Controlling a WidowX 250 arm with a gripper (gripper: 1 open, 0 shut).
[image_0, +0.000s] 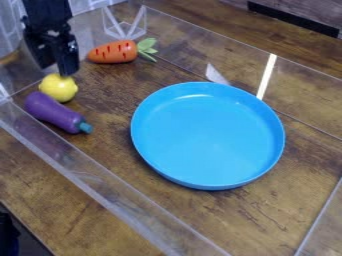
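My black gripper (51, 50) hangs at the upper left with its fingers open, just above and behind a yellow round toy (58, 88) that rests on the wooden table. A purple eggplant toy (58, 113) lies in front of the yellow one. An orange carrot toy (112, 51) with green leaves lies to the right of the gripper. A large blue plate (207, 135) fills the middle right.
Clear plastic walls edge the work area, along the left and the far side. Bare wood (194, 55) lies free behind the plate and in front of it at the lower middle.
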